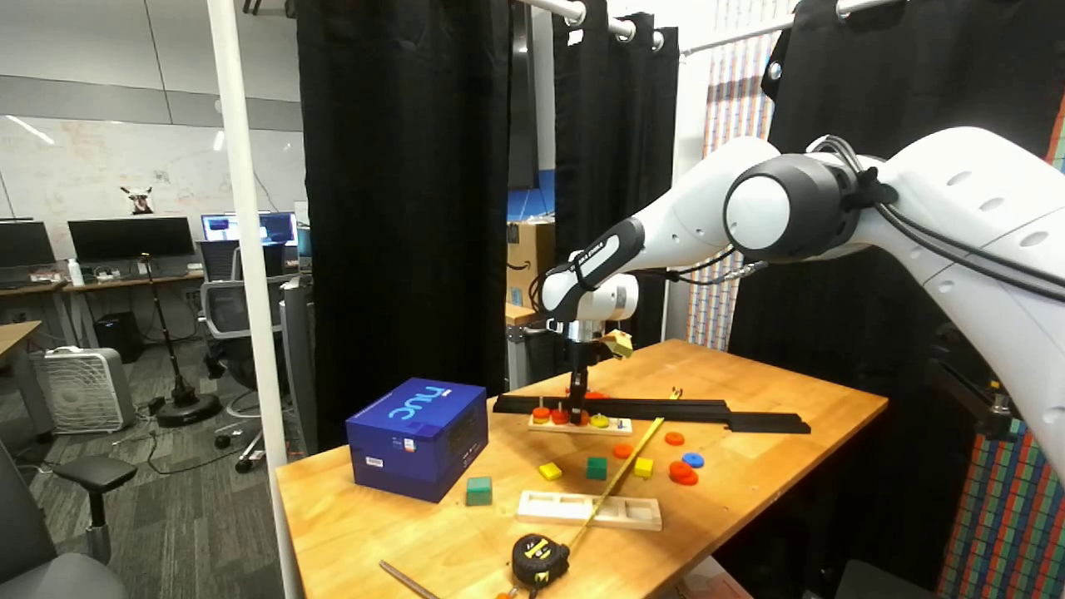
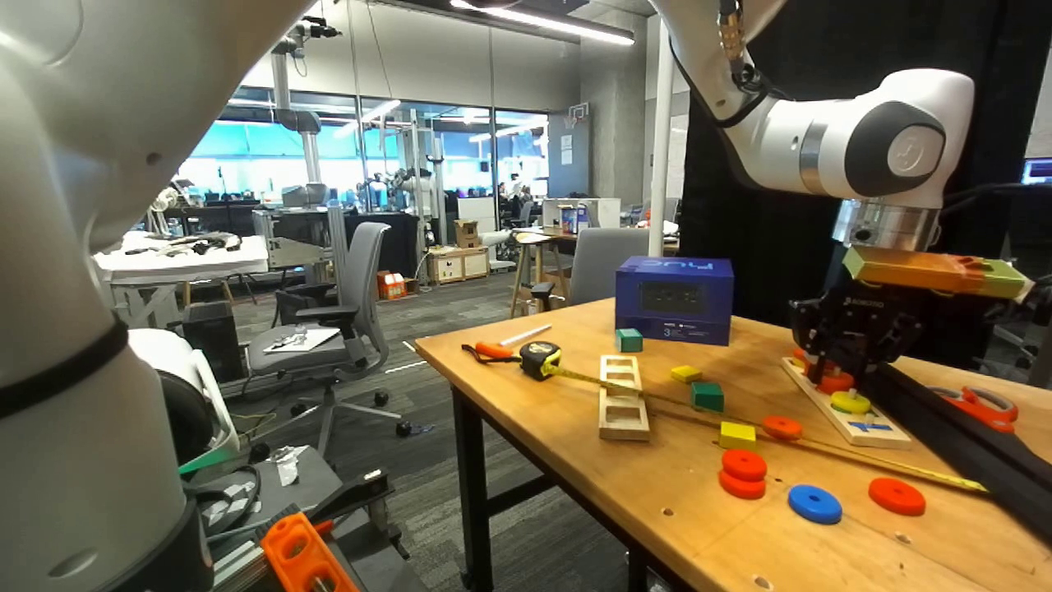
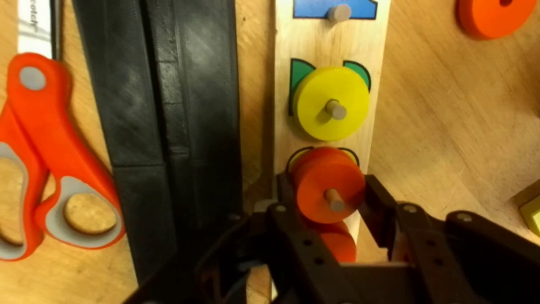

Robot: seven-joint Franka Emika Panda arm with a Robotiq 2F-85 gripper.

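Note:
In the wrist view, my gripper is shut on a red disc [image 3: 324, 190], a finger at either side of it. A peg rises through the disc's centre hole, and the disc appears to sit on top of another red one. The wooden peg board [image 3: 326, 45] runs beneath. On the neighbouring peg lies a yellow disc [image 3: 331, 104], while the peg on the blue printed patch is bare. Another red disc [image 3: 339, 245] shows partly behind the held one. From the side, my gripper [image 1: 577, 409] is down at the board [image 1: 616, 428].
Black bars [image 3: 202, 111] lie alongside the board, with orange scissors [image 3: 66, 142] beyond them. Loose red discs [image 2: 897, 497], a blue disc [image 2: 814, 504], blocks and a tape measure [image 1: 539, 559] are spread over the table. A blue box [image 1: 417, 439] stands at the left.

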